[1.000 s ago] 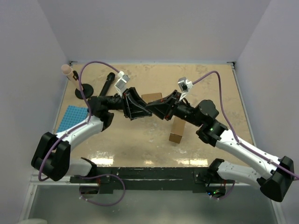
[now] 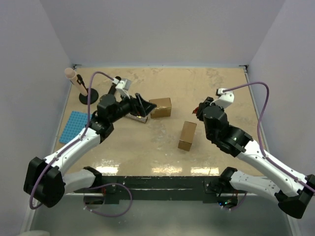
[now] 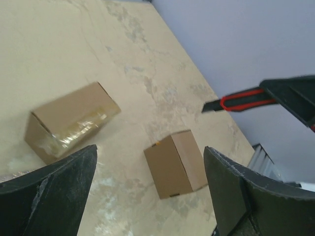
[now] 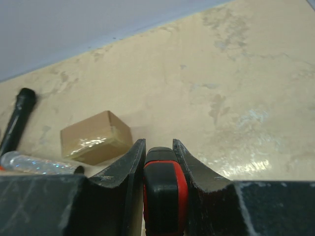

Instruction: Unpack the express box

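My right gripper (image 2: 202, 109) is shut on a dark, red-edged item, held above the floor right of centre; in the left wrist view that item (image 3: 237, 99) juts in from the upper right. My left gripper (image 2: 143, 107) hangs near a cardboard box (image 2: 160, 107), its two fingers apart with nothing between them. A second cardboard box (image 2: 187, 135) stands upright right of centre, nearer the front. Both boxes also show in the left wrist view, and one (image 4: 93, 137) in the right wrist view.
A black microphone-like bar (image 4: 17, 118) and a silver tube (image 4: 39, 164) lie on the left, partly hidden by the left arm. A blue mat (image 2: 74, 127) and a stand with a pale cylinder (image 2: 86, 93) are at the far left. The back right is clear.
The grippers, close together a second ago, have separated. The right one has moved right with the red-edged item; the left one has drawn back slightly and stands apart.
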